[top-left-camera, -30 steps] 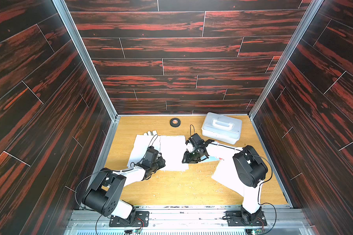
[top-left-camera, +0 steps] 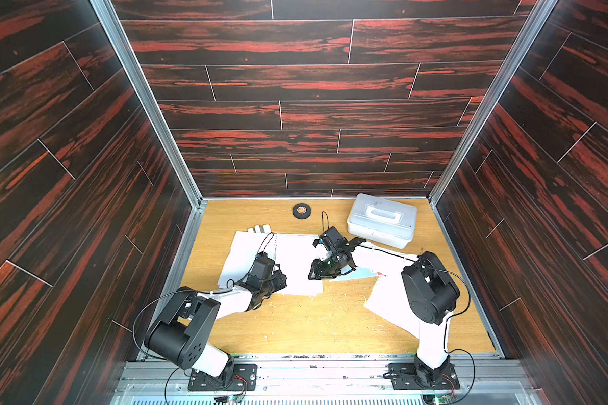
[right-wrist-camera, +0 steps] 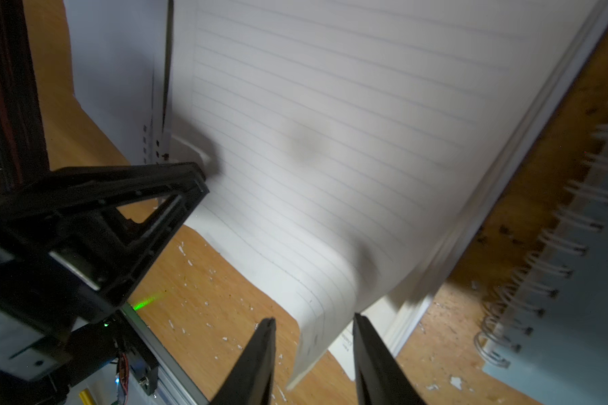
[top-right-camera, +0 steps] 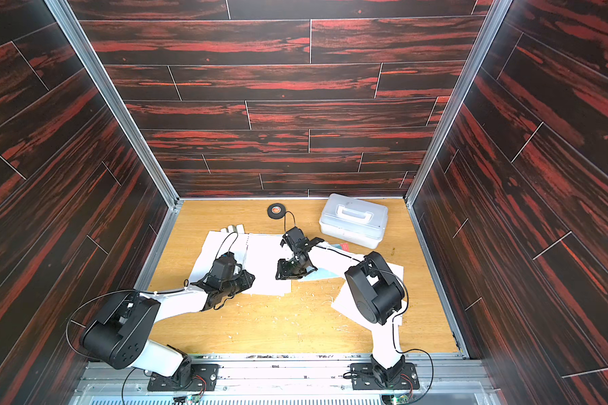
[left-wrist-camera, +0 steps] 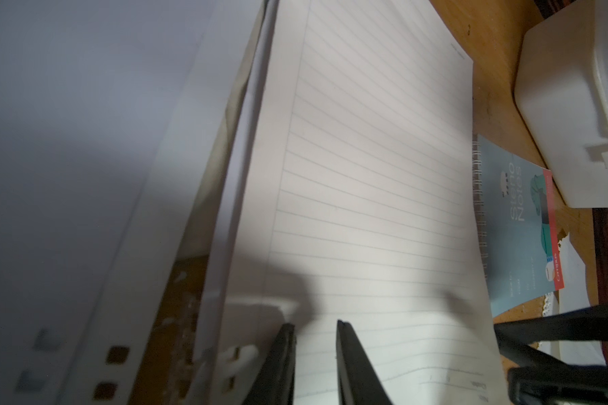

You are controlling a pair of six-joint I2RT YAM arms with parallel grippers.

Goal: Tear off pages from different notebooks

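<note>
An open lined notebook lies left of centre; its lined page fills much of the left wrist view. My left gripper is shut on the notebook near the binding at its front end; what exactly is pinched cannot be told. At the page's right front corner, my right gripper stands part open. The curled-up edge of the lined page reaches between its fingers. Beyond that edge lies a blue spiral notebook, closed and flat, partly under the right arm in the top views.
A clear plastic box stands at the back right, with a black tape roll left of it. Loose white sheets lie front right. The front middle of the table is clear except for paper scraps.
My right gripper has shifted slightly left over the page, and the page's right edge has moved a little with it. The left gripper has hardly moved.
</note>
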